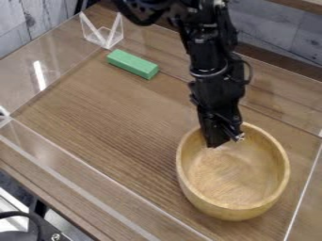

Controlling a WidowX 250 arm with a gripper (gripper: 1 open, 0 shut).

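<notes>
The black robot arm reaches down from the top middle of the camera view to its gripper (217, 130), which is at the back rim of a round tan bowl (233, 184). The bowl rests on the wooden table near the lower right, empty as far as shows. The fingertips are small and partly lost against the rim; whether they are open, shut or holding the rim is unclear.
A green block (134, 64) lies at the upper left, with a clear plastic object (104, 30) behind it. The wooden table (101, 141) is bare in the middle. A dark cable sits at the lower left corner.
</notes>
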